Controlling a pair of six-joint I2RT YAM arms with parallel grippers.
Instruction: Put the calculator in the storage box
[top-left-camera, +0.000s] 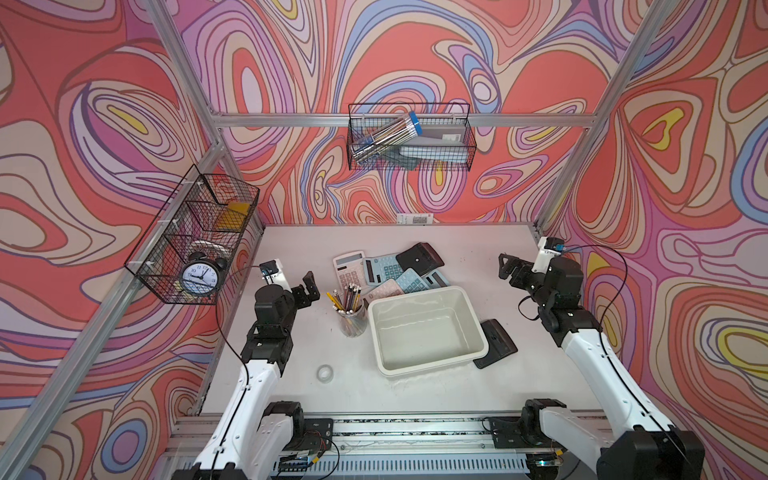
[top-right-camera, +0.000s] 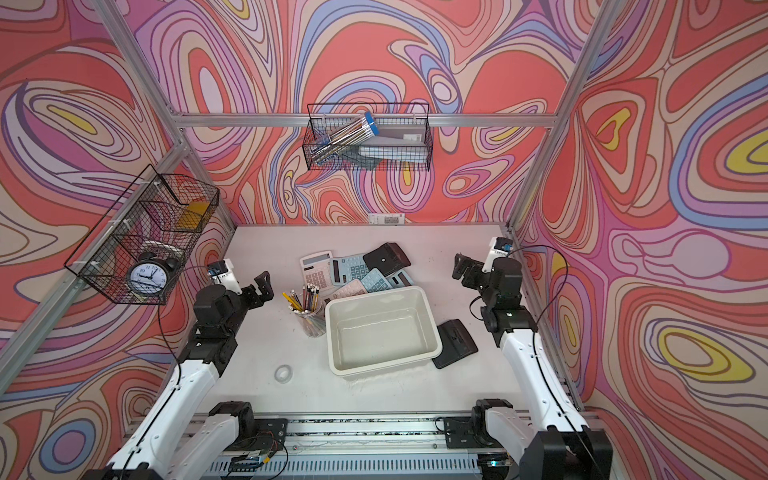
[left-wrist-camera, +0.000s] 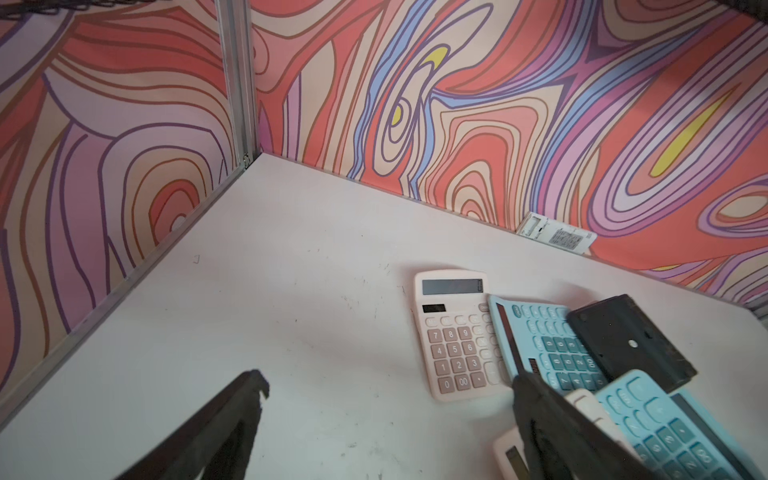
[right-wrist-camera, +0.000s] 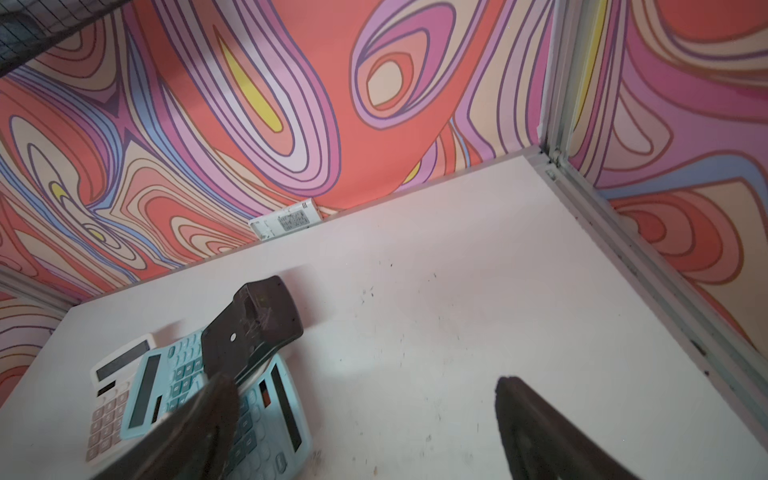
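Observation:
Several calculators lie in an overlapping pile behind the cream storage box (top-left-camera: 428, 336): two pink ones (left-wrist-camera: 456, 352), light blue ones (left-wrist-camera: 552, 344) and a black one (left-wrist-camera: 632, 336) face down or dark-topped. The box stands empty in the middle of the table. A dark flat item (top-right-camera: 456, 344) lies at its right. My left gripper (top-left-camera: 303, 289) is raised at the left, beside the pencil cup, open and empty. My right gripper (top-left-camera: 513, 265) is raised at the right of the pile, open with nothing between its fingers.
A pencil cup (top-left-camera: 352, 322) stands left of the box, and a tape roll (top-left-camera: 325, 373) lies nearer the front. Wire baskets (top-left-camera: 412, 152) hang on the back and left frame rails. The back corners of the table are clear.

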